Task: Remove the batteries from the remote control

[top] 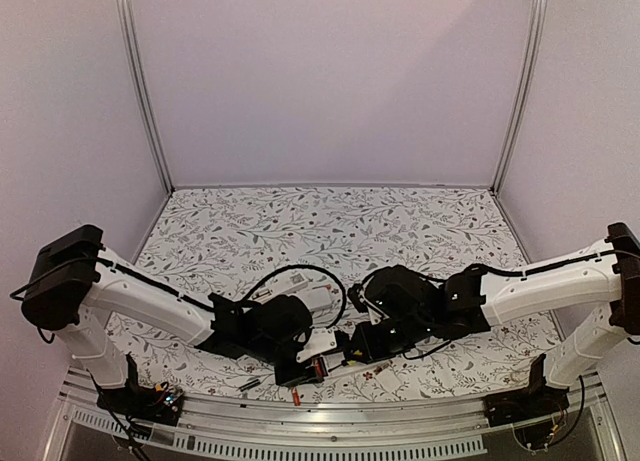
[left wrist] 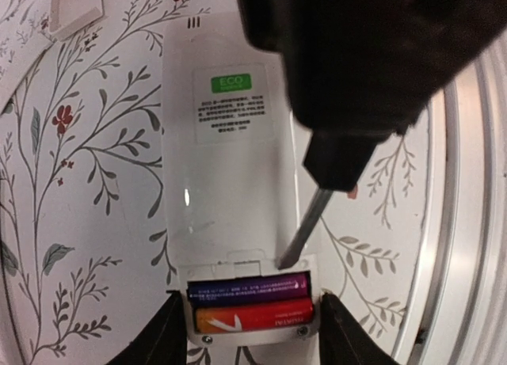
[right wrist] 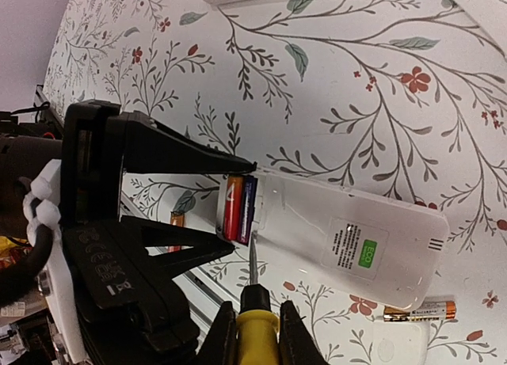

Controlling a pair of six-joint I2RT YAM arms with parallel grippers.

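The white remote (left wrist: 230,183) lies back up with its compartment open, holding a purple battery (left wrist: 245,284) and an orange-red battery (left wrist: 253,313). My left gripper is shut on the remote's compartment end, one finger on each side. My right gripper is shut on a yellow-handled screwdriver (right wrist: 255,333), whose thin metal tip reaches the compartment's edge beside the purple battery. In the top view both grippers meet at the front middle of the table, largely hiding the remote.
A loose battery (right wrist: 420,309) lies beside a white piece (right wrist: 396,341); an orange battery (top: 296,396) lies near the front edge. Other white items (top: 290,284) lie behind my left gripper. The back of the table is clear.
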